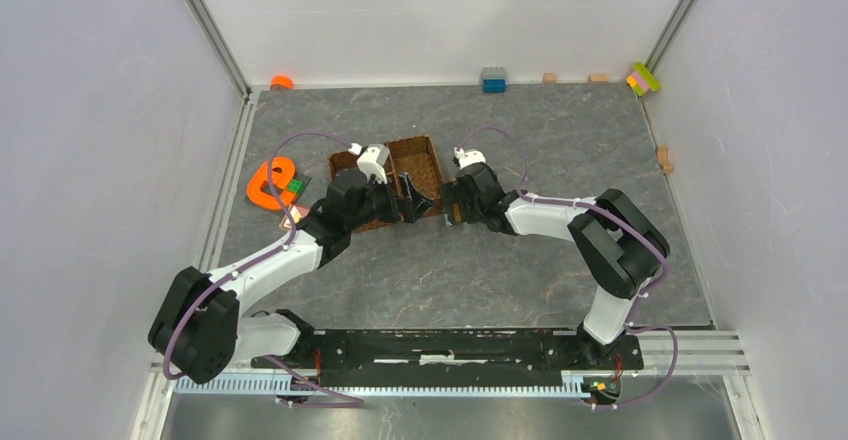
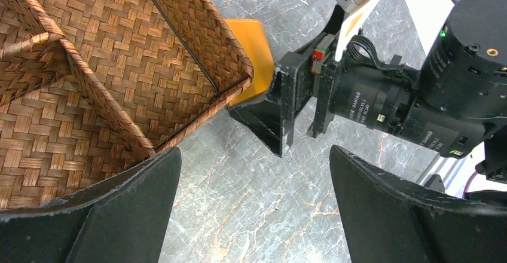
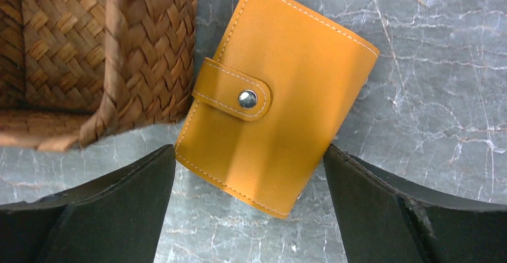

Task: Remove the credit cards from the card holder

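An orange leather card holder (image 3: 287, 101) with a snap strap lies on the marble surface beside a woven basket (image 3: 66, 72); no cards show. My right gripper is open over the holder, its fingers at either side of the lower part. In the left wrist view the holder (image 2: 245, 36) is partly hidden behind the right gripper. My left gripper is open above the front of the divided basket (image 2: 95, 36), nothing between its fingers.
Orange plastic pieces (image 1: 258, 188) lie left of the basket. Blocks (image 1: 493, 80) stand along the back edge. The surface right of the holder is clear.
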